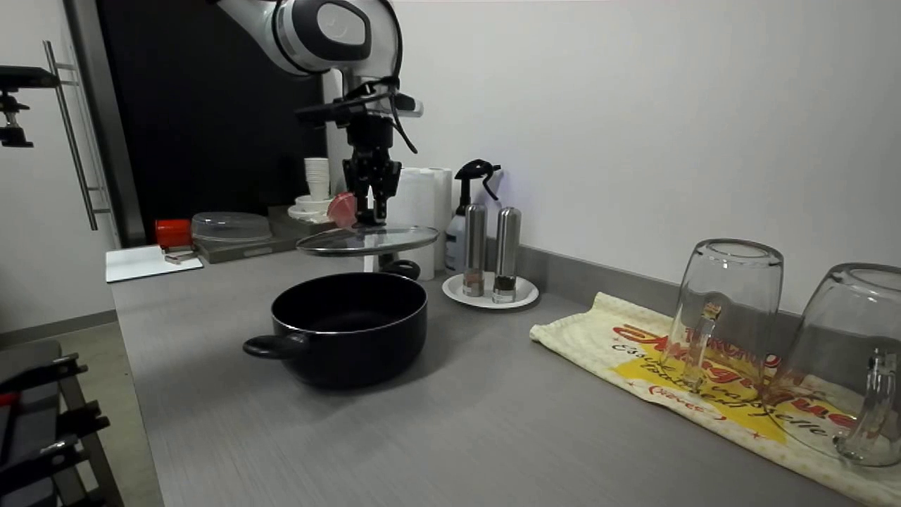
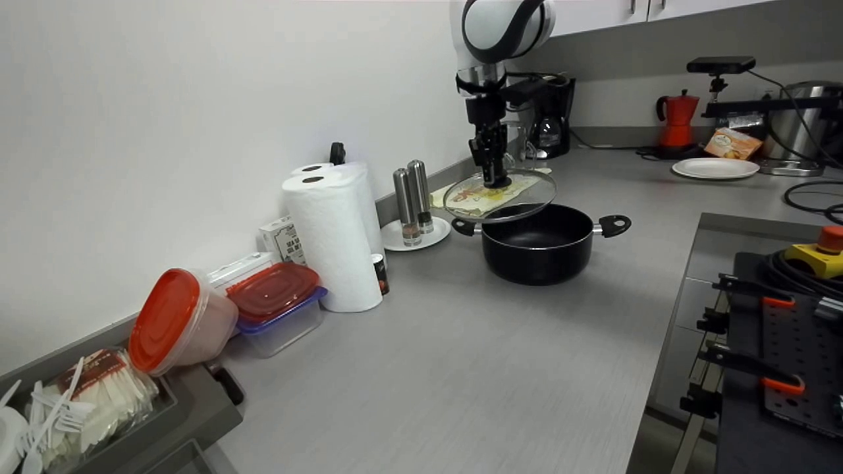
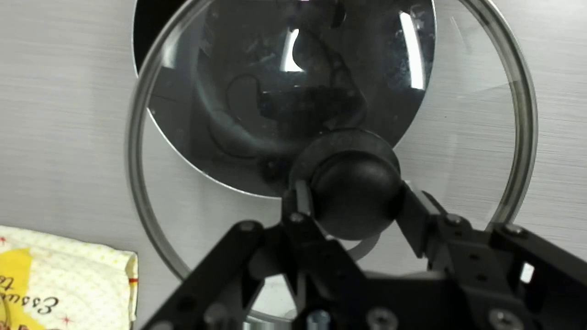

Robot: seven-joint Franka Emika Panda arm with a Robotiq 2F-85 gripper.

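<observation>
A black two-handled pot (image 1: 350, 342) stands uncovered on the grey counter, its dark inside showing in both exterior views. Above it, apart from the rim, hangs a round glass lid (image 2: 466, 207) with a metal edge, slightly tilted. My gripper is shut on the lid's round black knob (image 3: 357, 192). Through the glass in the wrist view, the pot (image 3: 148, 33) shows toward the top, off centre from the lid, so the two are not lined up in that view.
The salt and pepper mills (image 1: 490, 253) share a small white plate (image 1: 529, 296) near the wall. Paper towel rolls (image 2: 328, 237) stand beyond. Upturned glass mugs (image 1: 726, 313) rest on a printed towel (image 1: 583, 329). The counter's middle (image 2: 442, 379) is clear.
</observation>
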